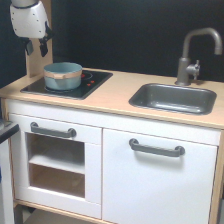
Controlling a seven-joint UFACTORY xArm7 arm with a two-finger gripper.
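At the upper left my gripper (37,50) hangs from the white arm, its dark fingers pointing down. They look spread, and nothing shows between them. Below and to its right, a blue-grey pot (63,76) with a brownish rim stands upright on the black stovetop (93,84). Clear space separates the gripper from the pot. The inside of the pot is mostly hidden by its rim.
To the right, a metal sink (174,97) is set into the wooden counter (123,92), with a tall faucet (186,62) behind it. Underneath are an open-fronted shelf compartment (57,158) and a white cabinet door (150,180) with a grey handle (157,149).
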